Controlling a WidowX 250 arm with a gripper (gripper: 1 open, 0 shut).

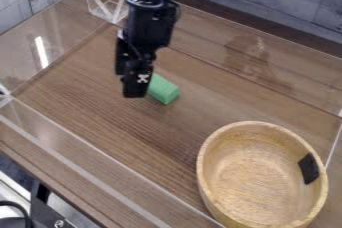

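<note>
My black gripper (pixel 135 77) is low over the left-centre of the wooden table (pixel 80 132), open, its arm reaching down from the top of the view. Just right of it lies a green block (pixel 163 90), partly hidden by the gripper. Whether they touch is unclear.
A large beige round container (pixel 261 147) with a dark patch on its rim occupies the lower right. A clear wire or plastic object (pixel 107 4) is at the top left. The table's left and lower middle are bare.
</note>
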